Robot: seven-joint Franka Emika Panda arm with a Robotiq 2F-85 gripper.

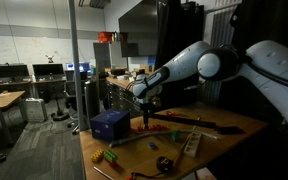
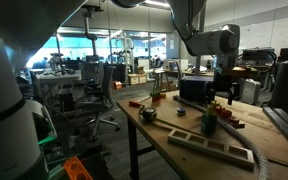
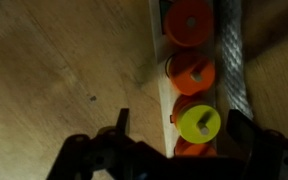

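Observation:
My gripper stands open above the table, its dark fingers spread at the lower edge of the wrist view. Between and beyond them shows a row of round-topped pieces on a pale strip. A yellow-topped piece lies nearest, within the span of the fingers. Past it come an orange piece and a red-orange piece; another orange one is partly hidden below the yellow. Nothing is visibly held. In exterior view 1 the gripper hangs over red items near the blue box.
A grey braided rope runs close along the row's right side. A blue box stands at the table's left edge. A pale wooden frame and a dark green item occupy the table. Bare wood lies left of the row.

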